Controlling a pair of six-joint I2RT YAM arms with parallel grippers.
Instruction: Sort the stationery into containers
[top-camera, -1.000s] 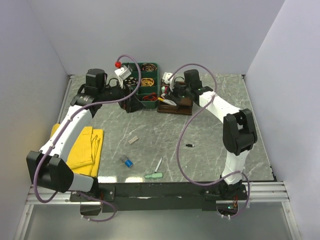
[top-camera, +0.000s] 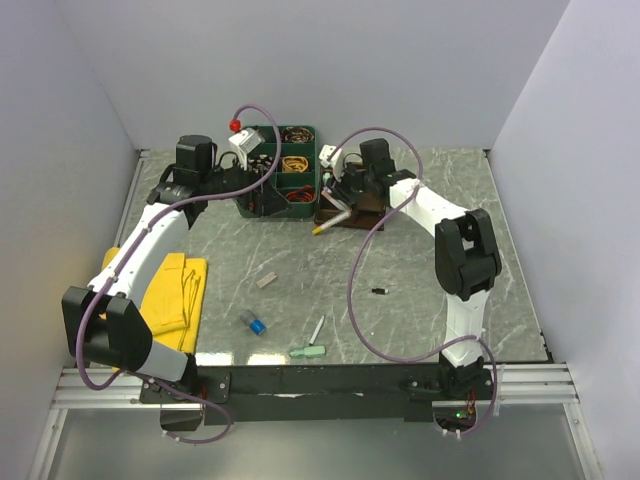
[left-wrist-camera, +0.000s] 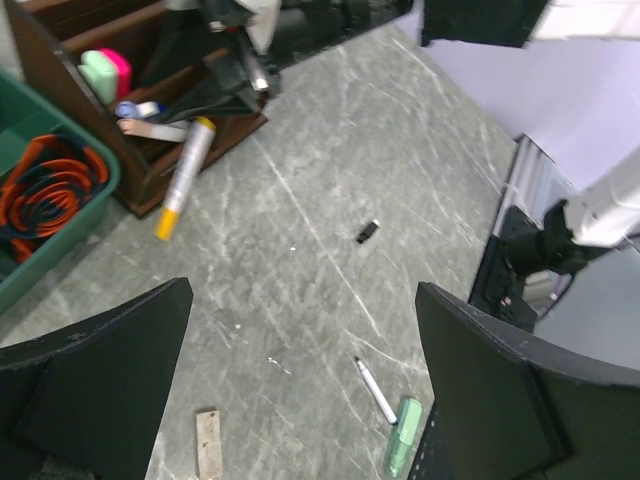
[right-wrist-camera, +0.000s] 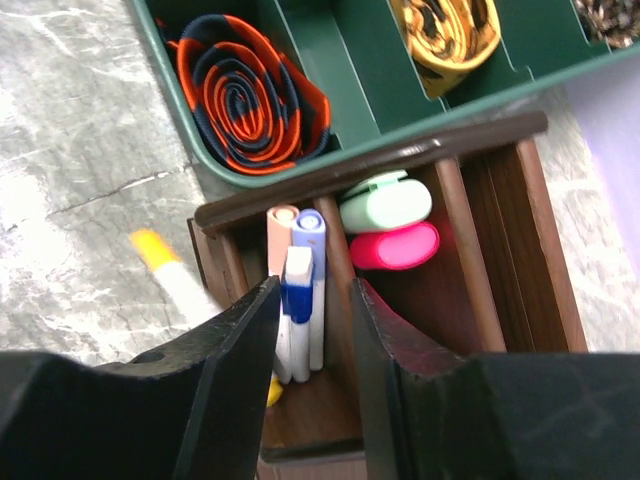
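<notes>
The wooden organizer (right-wrist-camera: 469, 140) holds several pens (right-wrist-camera: 315, 290) and pink and mint items (right-wrist-camera: 395, 247). My right gripper is open over it, with pens visible between and beyond its fingers. A white stick with yellow tip (left-wrist-camera: 186, 170) hangs out at the organizer's front, below the right gripper. My left gripper is open and empty near the green organizer (right-wrist-camera: 180, 100). On the table lie a small eraser-like bar (top-camera: 267, 279), a blue item (top-camera: 255, 325), a white pen (top-camera: 317, 328), a green item (top-camera: 308, 351) and a black item (top-camera: 380, 291).
The green organizer holds coiled, colourful items in compartments. A folded yellow cloth (top-camera: 175, 305) lies at the left. The middle and right of the table are mostly clear.
The yellow-tipped stick has swung down and outward from the wooden organizer's front. Over the last second the right arm shifted slightly left.
</notes>
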